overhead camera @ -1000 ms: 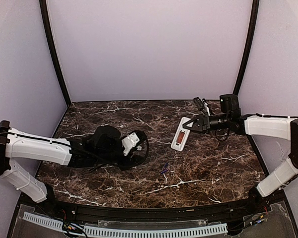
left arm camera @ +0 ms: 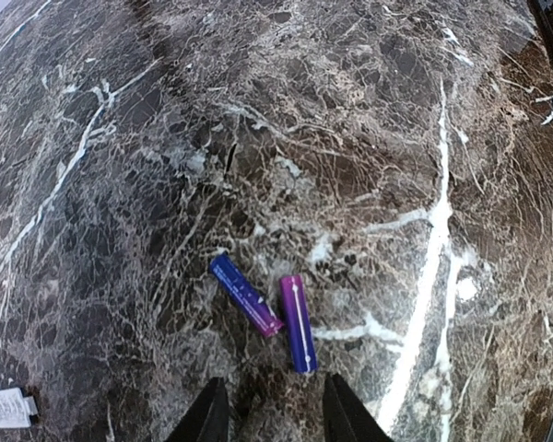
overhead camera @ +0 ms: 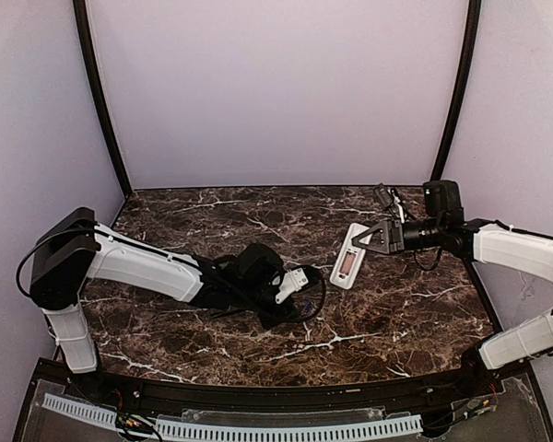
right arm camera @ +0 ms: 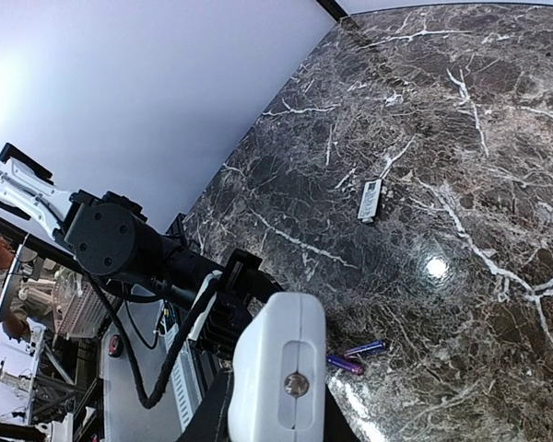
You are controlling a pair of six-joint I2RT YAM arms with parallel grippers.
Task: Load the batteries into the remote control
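Observation:
The white remote (overhead camera: 348, 258) is held up at the right by my right gripper (overhead camera: 373, 238), shut on its end; in the right wrist view the remote (right arm camera: 276, 368) fills the lower middle, between the fingers. Two small purple-blue batteries lie side by side on the marble top: one battery (left arm camera: 244, 295) angled, the other battery (left arm camera: 298, 322) more upright in the left wrist view. My left gripper hangs over them with its fingertips apart, just short of the batteries in that view. In the top view it mostly hides them.
A small white-and-grey object lies on the marble table (overhead camera: 203, 350), also at the edge of the left wrist view. The back and front of the tabletop are mostly clear. Walls border the sides and back.
My left gripper has moved right, toward the front, over the batteries. The right gripper with the remote has shifted slightly right.

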